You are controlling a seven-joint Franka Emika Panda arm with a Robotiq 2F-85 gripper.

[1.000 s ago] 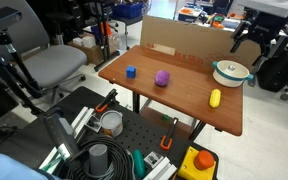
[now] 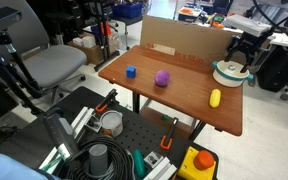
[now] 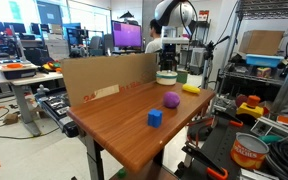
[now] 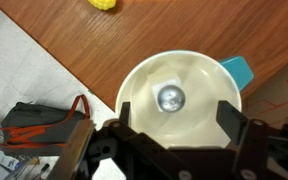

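A white round pot (image 2: 230, 75) with a lid stands at the far right corner of the wooden table. In the wrist view the lid (image 4: 149, 120) has a round grey knob (image 4: 170, 98) at its middle, and a teal handle (image 4: 238, 72) juts from the pot's side. My gripper is open right above the lid, one finger to each side of the knob; whether the fingers touch the lid cannot be told. From the second exterior view, the pot (image 3: 167, 77) sits under the lowered gripper.
On the table (image 2: 184, 95) lie a yellow object (image 2: 215, 98), a purple ball-like object (image 2: 162, 78) and a blue block (image 2: 131, 71), all apart from the pot. A cardboard panel (image 3: 114, 78) lines the table's back edge. The table's middle has bare room.
The gripper has come down and to the left, from above and behind the pot to just over its lid. Pot and other table objects have stayed put.
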